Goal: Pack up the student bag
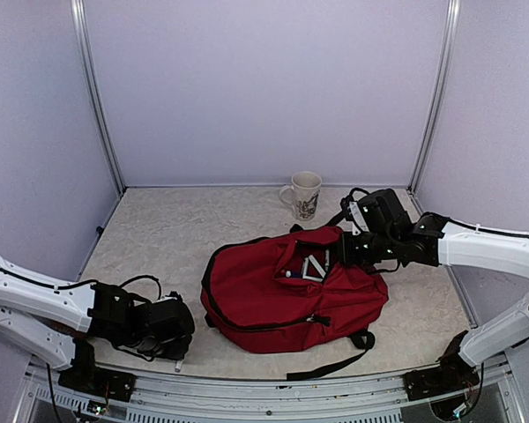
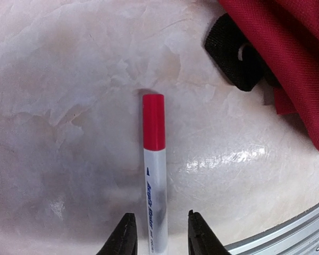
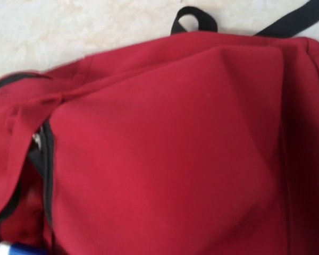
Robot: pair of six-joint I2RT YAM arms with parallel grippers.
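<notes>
A red backpack (image 1: pixel 260 295) lies on the table, its front pocket open with white and blue items inside; it also fills the right wrist view (image 3: pixel 170 143). A white marker with a red cap (image 2: pixel 154 164) lies on the table beside the bag, between and just beyond the fingertips of my open left gripper, which is at the front left in the top view. My right gripper (image 1: pixel 353 242) is over the bag's right side near the pocket; its fingers are too hidden to read.
A patterned mug (image 1: pixel 305 196) stands at the back, behind the bag. The back left of the table (image 1: pixel 167 220) is clear. A black strap lies along the front edge, near the metal rail (image 1: pixel 264 397).
</notes>
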